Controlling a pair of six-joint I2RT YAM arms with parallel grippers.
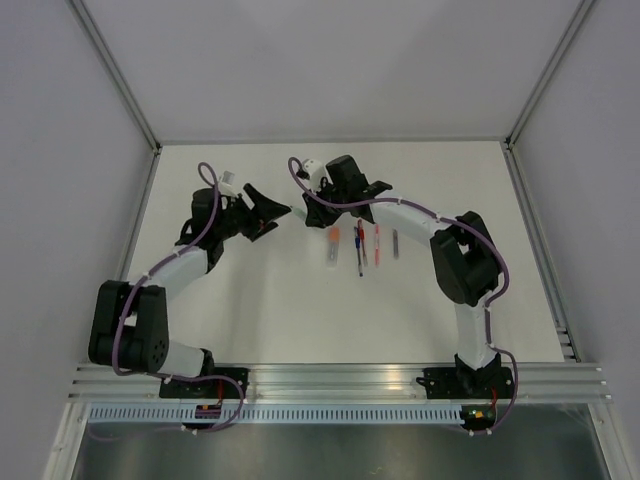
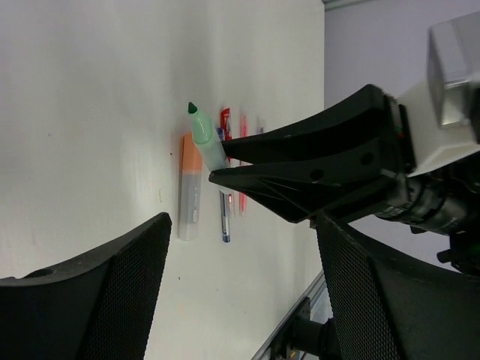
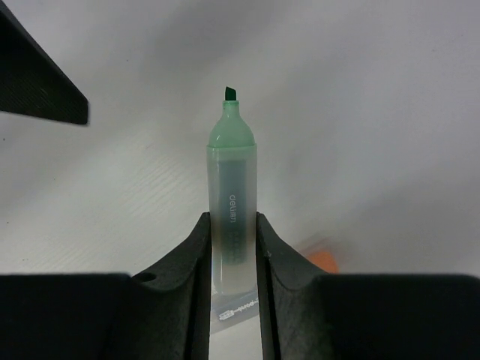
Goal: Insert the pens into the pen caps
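Note:
In the right wrist view my right gripper is shut on an uncapped green highlighter (image 3: 231, 187), held upright in that view with its dark tip free. The left wrist view shows the same highlighter (image 2: 206, 139) between the right gripper's fingertips. My left gripper is open, its fingers wide apart with nothing between them, facing the highlighter; in the top view it is just left of the right one. An orange highlighter (image 1: 333, 247) and several slimmer pens (image 1: 359, 251) lie on the table below and to the right.
The left part and front middle of the white table (image 1: 260, 310) are clear. A metal frame (image 1: 330, 372) and grey walls surround it. Both arms reach over the table's back middle.

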